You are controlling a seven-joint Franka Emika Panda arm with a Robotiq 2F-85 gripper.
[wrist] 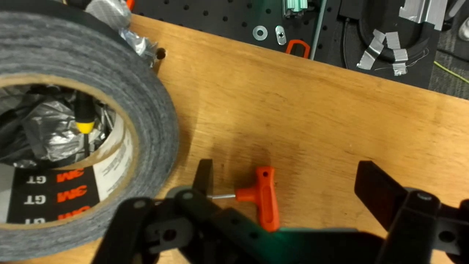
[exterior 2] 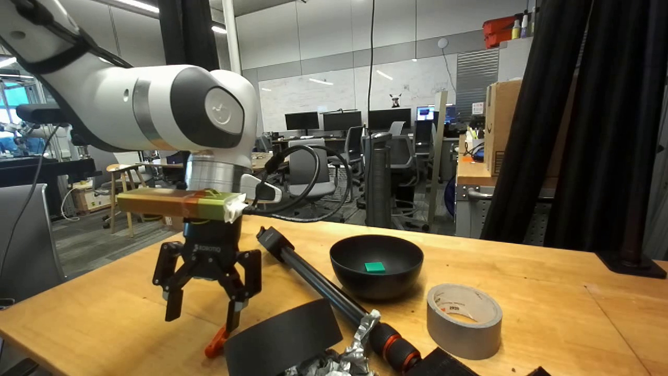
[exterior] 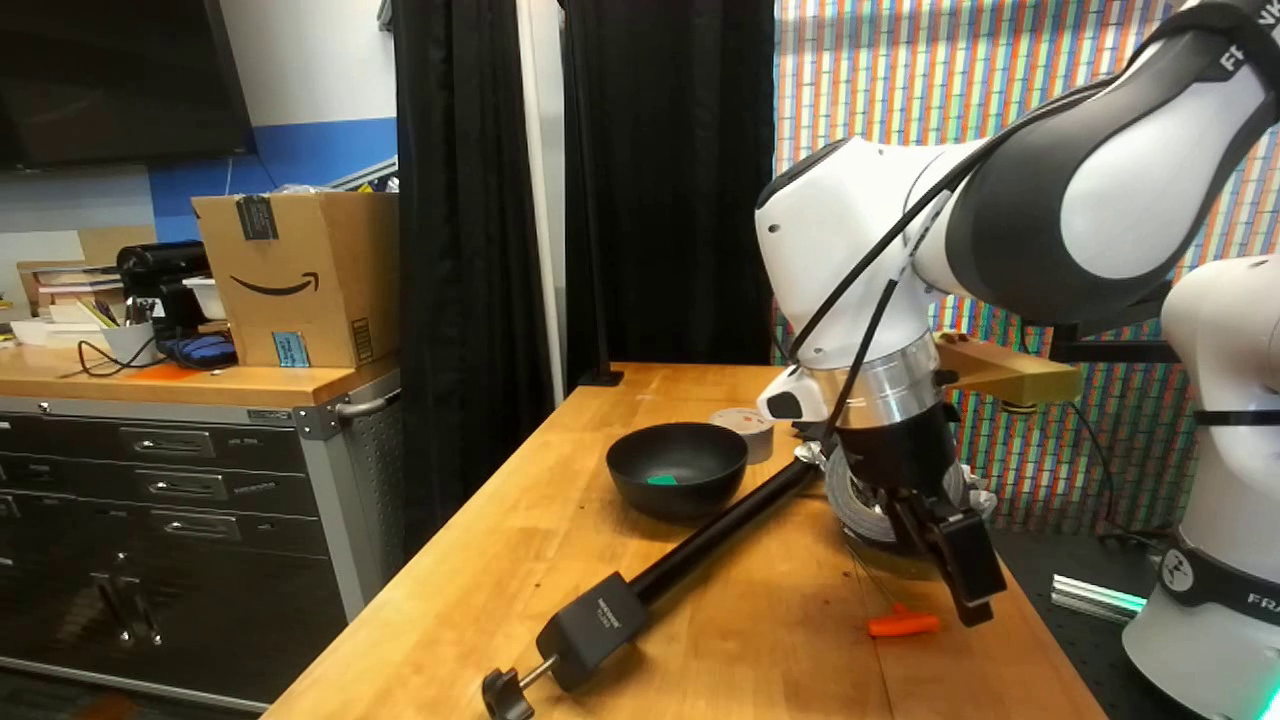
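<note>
An orange T-handled tool [wrist: 267, 200] with a thin metal shaft lies flat on the wooden table. Above it my gripper stands open, its two fingers wide apart on either side of the handle. Nothing is held between them. In exterior view 2 the gripper [exterior 2: 201, 313] hangs over the table with the orange handle [exterior 2: 216, 343] low by its right finger. From exterior view 1 the orange handle [exterior: 903, 624] shows just left of the gripper's lowest finger [exterior: 974, 588].
A large grey tape roll [wrist: 160, 127] stands close beside the gripper. A black bowl [exterior: 674, 462] holds a green piece [exterior 2: 374, 267]. A black pole [exterior: 720, 528] lies across the table, and another tape roll [exterior 2: 466, 332] sits near the bowl.
</note>
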